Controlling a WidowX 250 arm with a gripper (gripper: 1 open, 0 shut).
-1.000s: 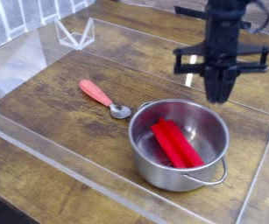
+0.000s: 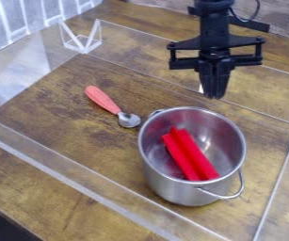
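My black gripper [image 2: 214,75] hangs over the back right of the table, shut, with nothing visible between its fingers. It is above and behind a steel pot [image 2: 227,188] with a side handle, apart from it. Inside the pot lie red stick-like objects [image 2: 192,156]. Left of the pot a spoon with a pink handle [image 2: 104,101] and a metal head rests on the wooden table [image 2: 58,179].
Clear acrylic panels and a small clear bracket at the back left enclose the table. A grey brick wall with white mortar lines [image 2: 15,19] stands at the back left. The left and middle of the table around the spoon are free.
The gripper now sits a little higher in view and further left than a second ago. The pot, red objects and spoon have not moved.
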